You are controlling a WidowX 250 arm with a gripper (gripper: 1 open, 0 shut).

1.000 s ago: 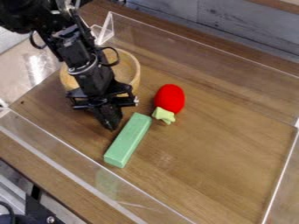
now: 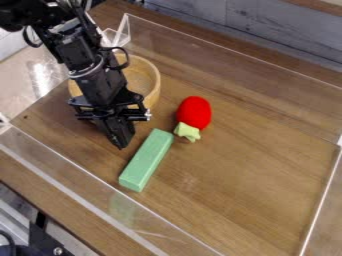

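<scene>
My black gripper [image 2: 122,133] reaches down from the top left over the wooden tray floor, in front of a yellow-tan bowl [image 2: 144,76] that it partly hides. Its fingertips are low and close together, shut, with nothing visible between them. Just right of it lies a long pale green block [image 2: 146,160]. A red round object [image 2: 195,111] with a pale green tip [image 2: 189,131] lies right of the bowl.
The wooden floor [image 2: 262,160] is clear on the right. Clear low walls edge the tray, and a grey wall [image 2: 254,30] runs along the back.
The gripper has shifted only slightly, staying low beside the bowl and green block. The other objects have not visibly moved.
</scene>
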